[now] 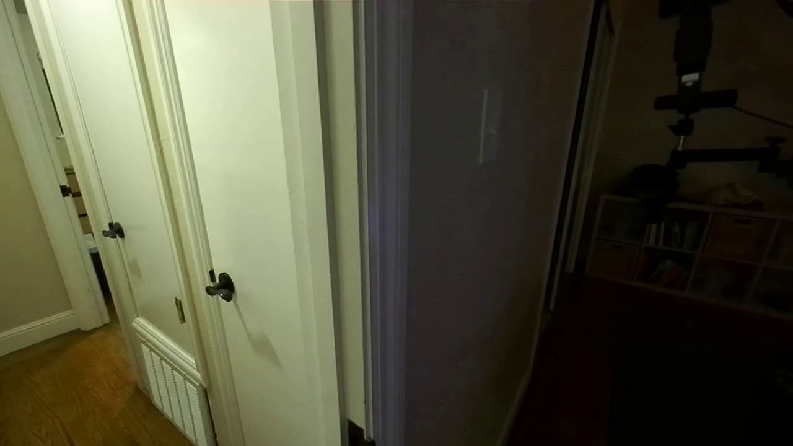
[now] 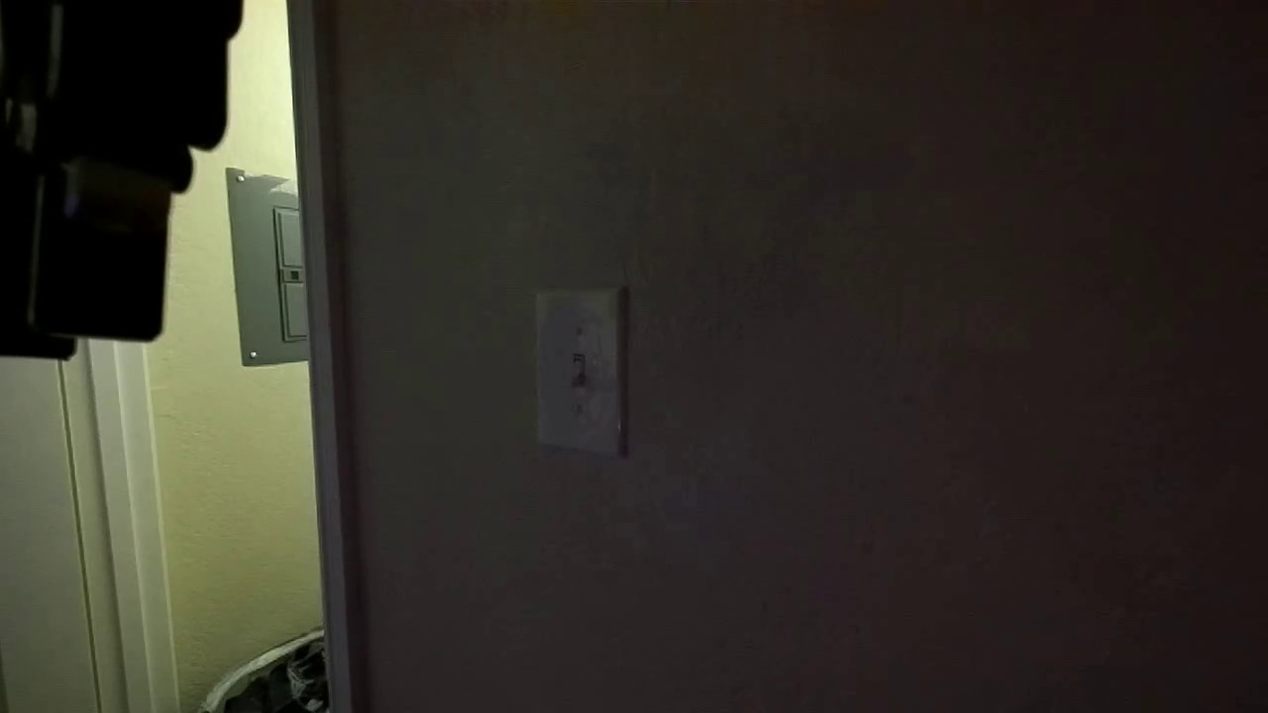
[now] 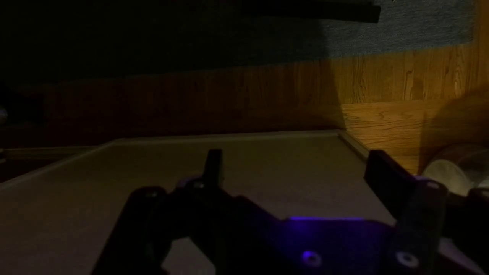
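Note:
On the dark wall in exterior view 2 is a white plate with a toggle light switch [image 2: 579,369]; which way the toggle points is hard to make out. Exterior view 1 shows the same switch plate [image 1: 489,127] at a slant. My gripper stands open in the wrist view, its two black fingers wide apart with nothing seen between them. In front of it is a pale wall bounded by a light trim. Black equipment [image 2: 119,238] fills the upper left of exterior view 2; whether it belongs to my arm is unclear.
Left of the switch, a door frame [image 2: 321,475] opens onto a lit area with a grey electrical panel [image 2: 264,267]. A cube shelf [image 1: 706,241] and a dark mount [image 1: 691,96] stand in the unlit room. Wood floor [image 3: 389,82] shows past the pale wall.

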